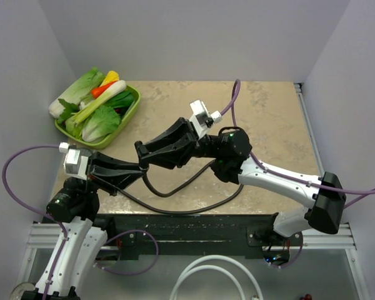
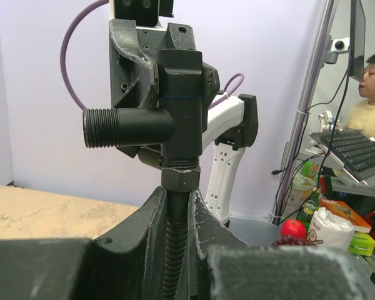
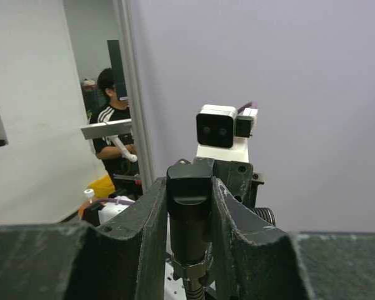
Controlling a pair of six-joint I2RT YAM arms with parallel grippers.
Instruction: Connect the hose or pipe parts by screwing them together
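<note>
A black tee fitting (image 2: 181,119) with a threaded side port stands upright on a ribbed black hose (image 2: 175,256). My left gripper is shut on the hose just below the hex nut at the fitting's base. My right gripper has its fingers at the fitting's top part, one on each side; whether they press on it is hard to tell. In the top view the hose (image 1: 194,210) hangs from the grippers and loops across the tabletop.
A green basket of vegetables (image 1: 122,122) sits at the back left of the table. The back right of the tabletop is clear. Grey walls enclose the sides.
</note>
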